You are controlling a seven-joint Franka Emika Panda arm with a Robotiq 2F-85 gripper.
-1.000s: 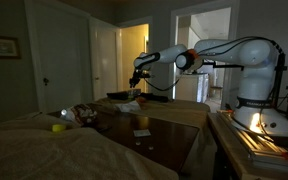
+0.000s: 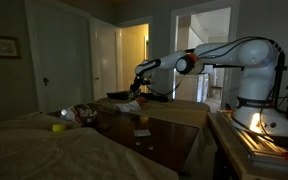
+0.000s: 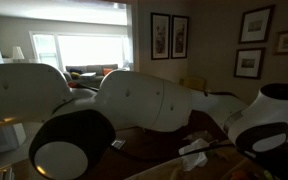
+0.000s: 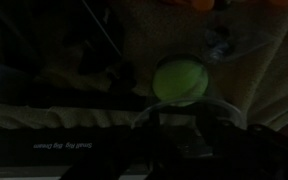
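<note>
My gripper (image 2: 136,87) is low over the far part of the dark table (image 2: 166,148) in exterior view 1. In the wrist view its dark fingers reach up from the bottom edge, spread apart. A clear round rim (image 4: 230,107), like that of a cup, shows around the fingertips, with a round green object (image 4: 180,79) just beyond it. The dim light hides whether the fingers touch the rim. I see nothing gripped. Exterior view 2 is mostly blocked by the white arm (image 3: 149,100), and the gripper is out of sight there.
A dark box with white lettering (image 4: 62,146) lies at lower left in the wrist view. A small yellow object (image 2: 58,128) and a white-and-red item (image 2: 81,115) sit near beige cloth (image 2: 54,153). A white card (image 2: 142,132) lies amid bare tabletop.
The arm's far end has come down toward the table over the last second. Objects on the near table have stayed where they were.
</note>
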